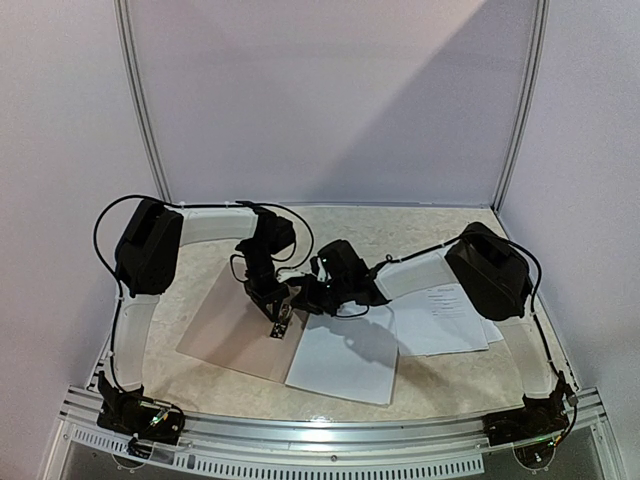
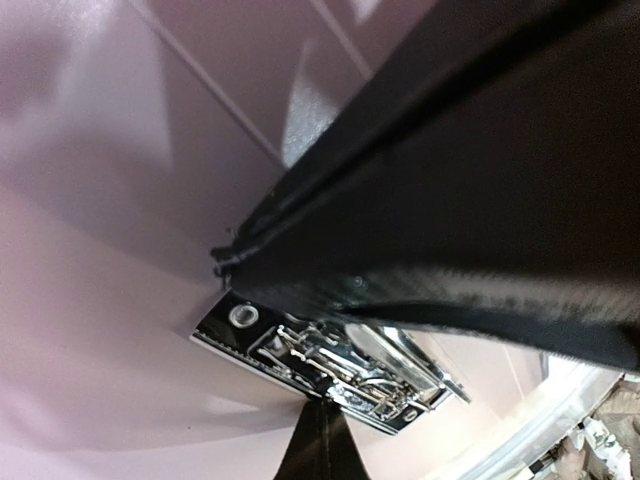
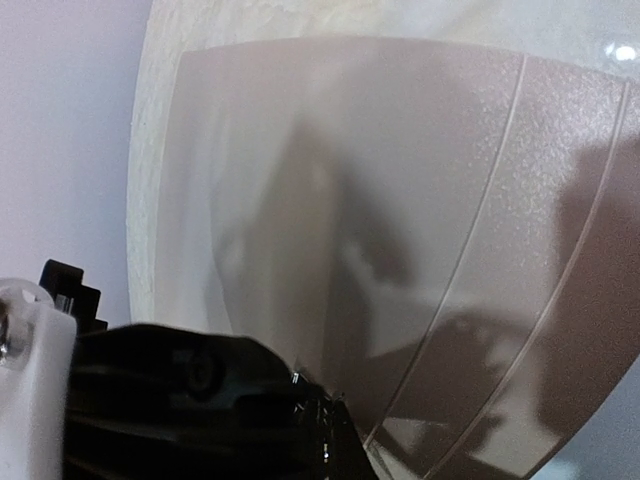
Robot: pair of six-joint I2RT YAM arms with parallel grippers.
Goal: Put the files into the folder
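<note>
The pinkish translucent folder (image 1: 225, 320) lies open at left, its metal clip (image 1: 281, 328) near the inner side. White sheets (image 1: 345, 365) lie to its right, covering that part of the table. My left gripper (image 1: 273, 312) is shut, and in the left wrist view its dark tip (image 2: 323, 403) meets the edge of the clip (image 2: 375, 375). At the sheets' top left corner is my right gripper (image 1: 308, 295), shut and close beside the left one. Whether paper is between its fingers is hidden. In the right wrist view the folder (image 3: 270, 200) fills the middle.
More printed papers (image 1: 440, 325) rest on the table to the right, partly under the right arm. The two grippers nearly touch, leaving little room between them. Bare tabletop (image 1: 460, 385) shows at the front right.
</note>
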